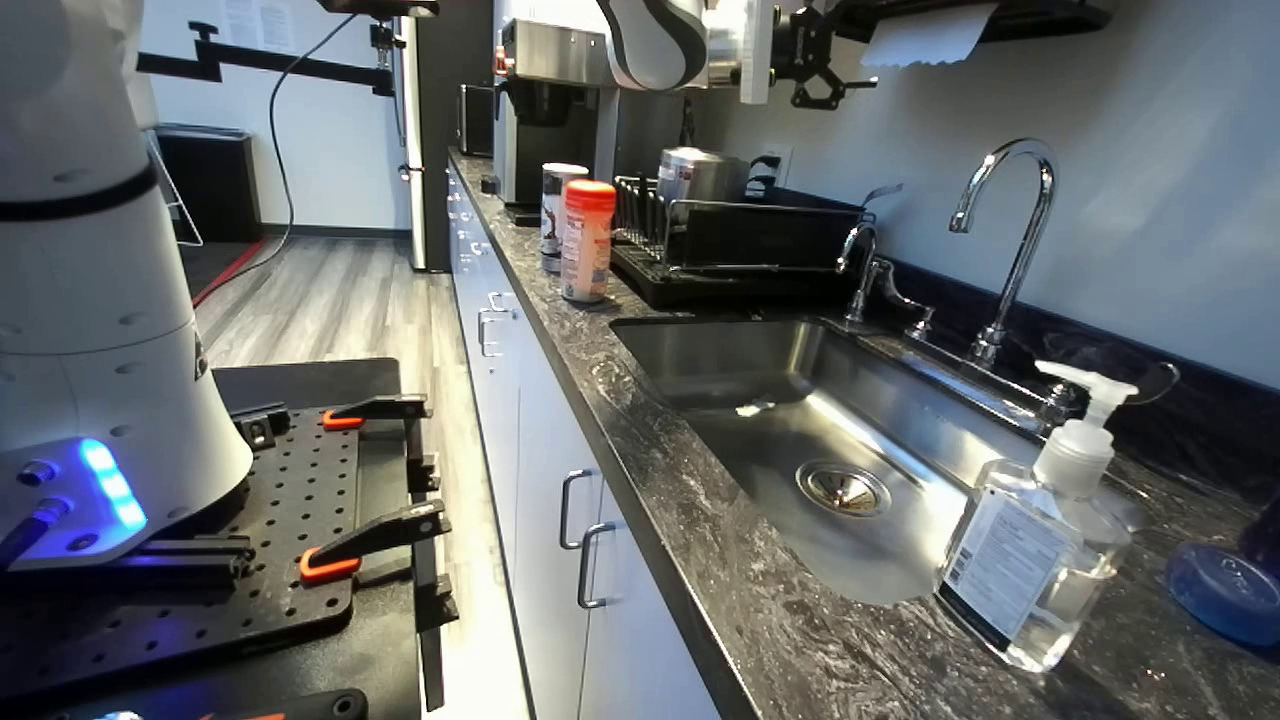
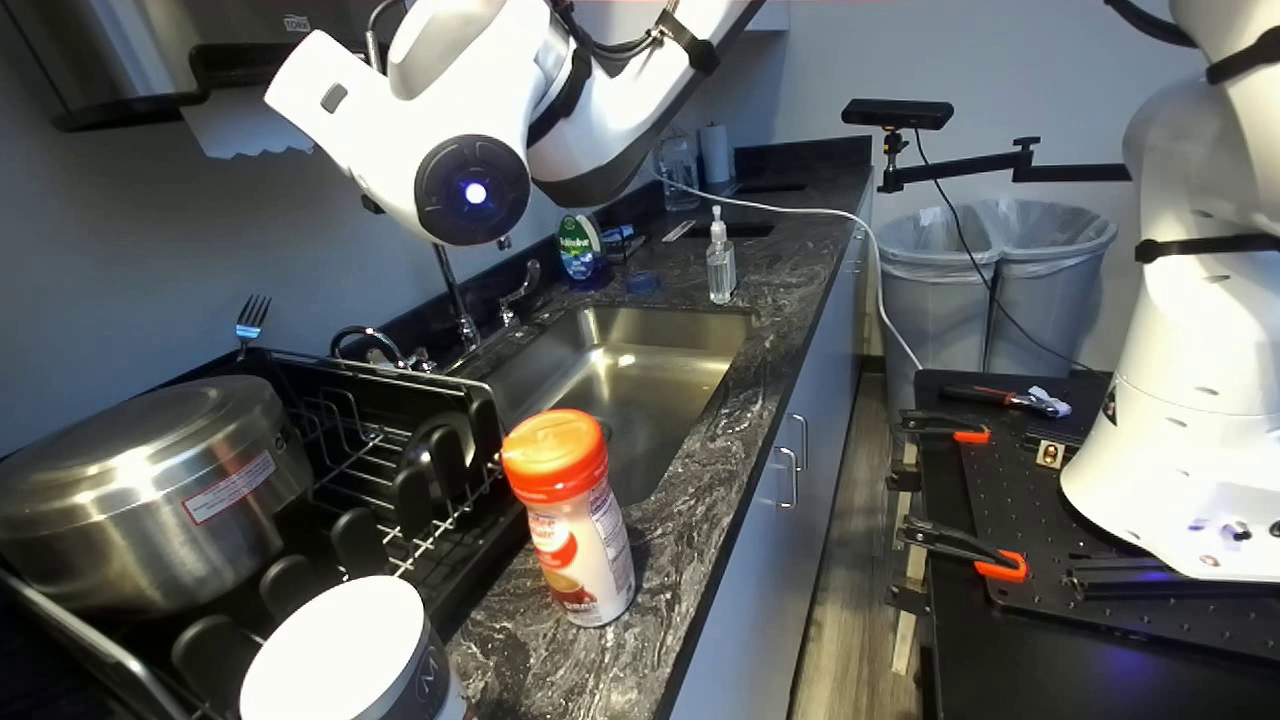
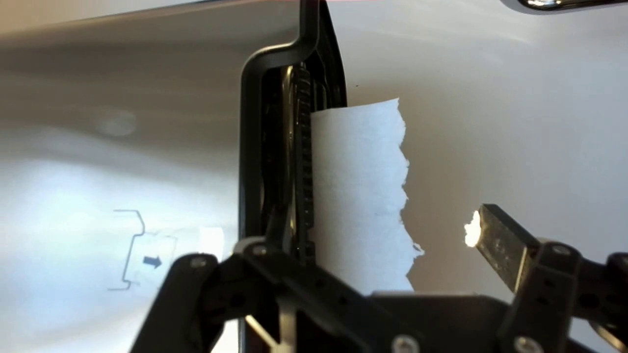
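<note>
A white paper towel [image 3: 359,194] with a ragged torn edge hangs out of the slot of the dispenser [image 3: 250,147]. My gripper stands open in front of it. In the wrist view one finger appears over the dark slot and the other over the bare wall, with the paper in the span between them and not gripped. Exterior view 1 shows the gripper [image 1: 855,54] close to the left of the hanging towel [image 1: 930,36], just below the dispenser [image 1: 1020,18]. How far the fingertips are from the paper I cannot tell.
Below are the sink [image 1: 768,480] and its tall faucet [image 1: 1032,216]. A dish rack [image 1: 768,240] holds a metal pot [image 2: 156,468]. A red-capped bottle [image 2: 576,528] and a soap pump bottle [image 1: 1032,552] stand on the counter.
</note>
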